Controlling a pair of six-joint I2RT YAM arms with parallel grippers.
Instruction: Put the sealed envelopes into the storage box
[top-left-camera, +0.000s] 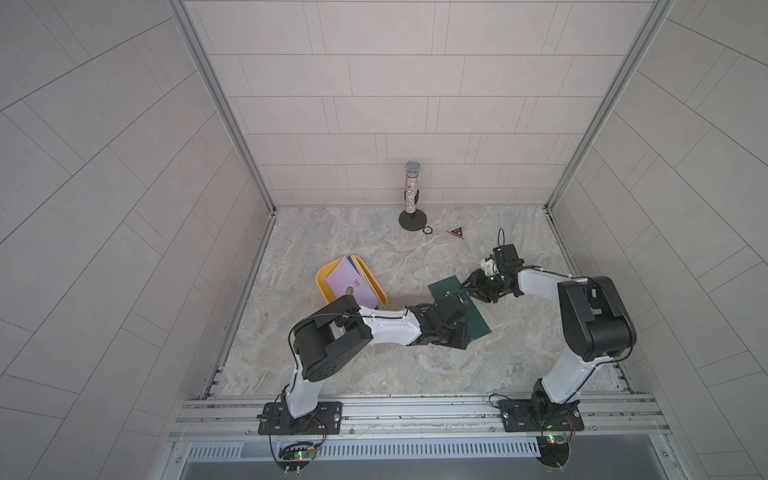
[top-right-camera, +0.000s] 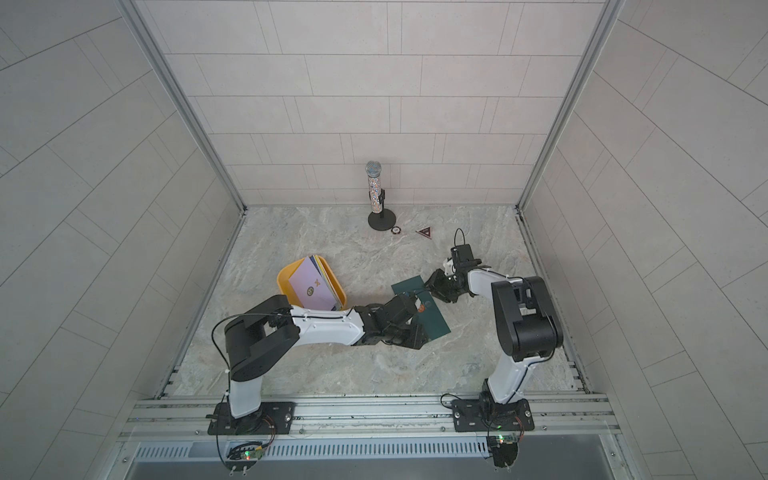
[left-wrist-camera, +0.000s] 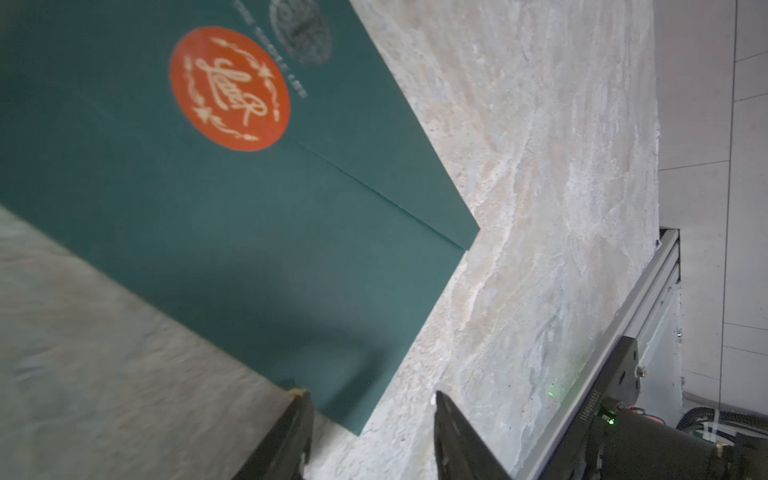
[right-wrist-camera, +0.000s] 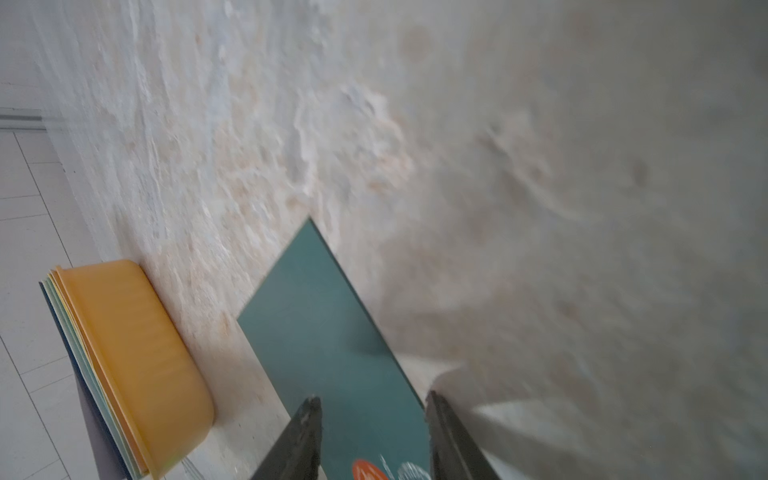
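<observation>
A dark green envelope (top-left-camera: 480, 325) with an orange seal (left-wrist-camera: 229, 88) lies slanted on the table, partly hidden by my left arm. My left gripper is open at its near end; a corner of the envelope shows in the gap, but no grip is visible. On the far right side my right gripper is open too, and the envelope's edge runs behind its spread fingers (right-wrist-camera: 308, 424). Left of them stands the yellow storage box (top-left-camera: 323, 286), holding a purple envelope (top-left-camera: 348, 281) and several others on edge.
A microphone with a speckled body on a black stand stands at the back, beside a small round item (top-left-camera: 427, 229) and a triangular one (top-left-camera: 456, 232). The left arm passes close in front of the box. Free table lies around the envelope.
</observation>
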